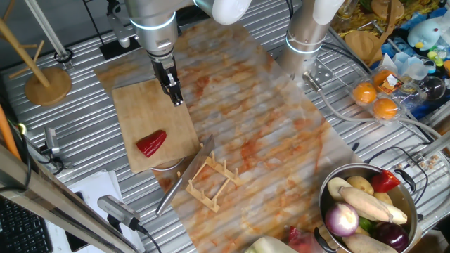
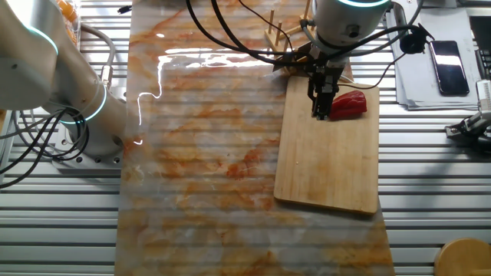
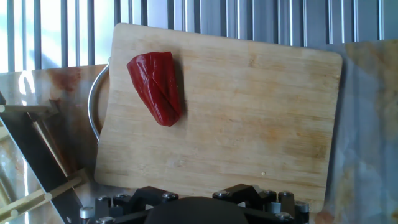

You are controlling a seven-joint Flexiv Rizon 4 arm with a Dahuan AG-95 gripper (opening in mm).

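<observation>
A red pepper [image 1: 151,143] lies on its side on the wooden cutting board [image 1: 140,105], towards the end with the metal handle. In the wrist view the same pepper [image 3: 155,87] is at the board's upper left, clear of the fingers. My gripper [image 1: 175,102] hangs above the board's long edge, away from the pepper. At the bottom of the wrist view its two fingers [image 3: 158,194] stand apart, open, with nothing held between them. Exterior view 2 has the gripper [image 2: 321,115] overlapping the pepper [image 2: 349,106] only in line of sight.
Beside the board a knife [image 1: 185,174] rests against a wooden peg rack [image 1: 223,188]. A steel pot [image 1: 325,204] of vegetables stands at the lower right in exterior view 1. Between the rack and the robot's base the marbled surface [image 1: 260,119] is largely clear.
</observation>
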